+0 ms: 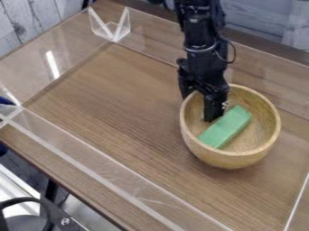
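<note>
The black gripper (205, 99) hangs from the top of the view, open, its lower end at the left rear rim of a wooden bowl (248, 150) on the right of the table. A green block (226, 128) lies inside the bowl, tilted lengthwise from front left to back right. I cannot see clearly what lies directly under the fingers.
The wooden table (97, 126) is largely clear on the left and front. A clear, V-shaped plastic piece (110, 27) stands at the back left. A black cable or fixture (27, 217) sits at the bottom left corner, off the tabletop.
</note>
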